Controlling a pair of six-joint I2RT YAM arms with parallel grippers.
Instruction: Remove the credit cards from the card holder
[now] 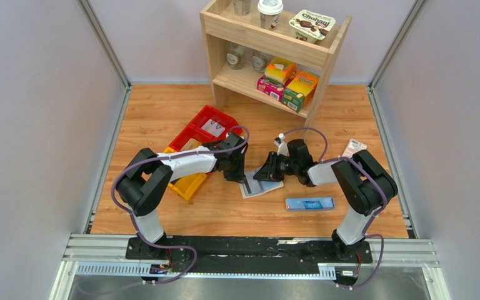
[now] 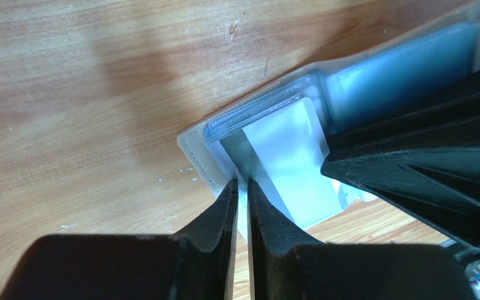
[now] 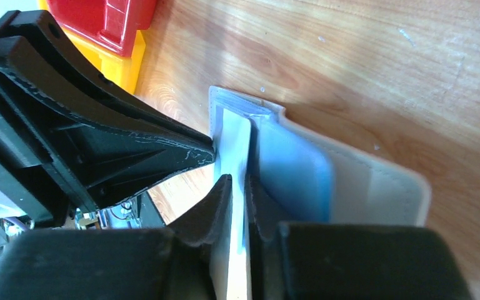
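Observation:
The pale card holder with blue pockets lies on the wooden table between my two grippers. My left gripper is shut on its left border. A white card with a grey stripe shows in the clear pocket there. From the right, my right gripper reaches over the holder, its fingers close together on either side of the white card's edge. Whether they grip it cannot be told. A blue pocket or card bulges up beside them.
Red bins and a yellow bin stand left, by my left arm. A blue box lies to the front right, a whitish pack farther right. The wooden shelf stands behind. Front table is mostly clear.

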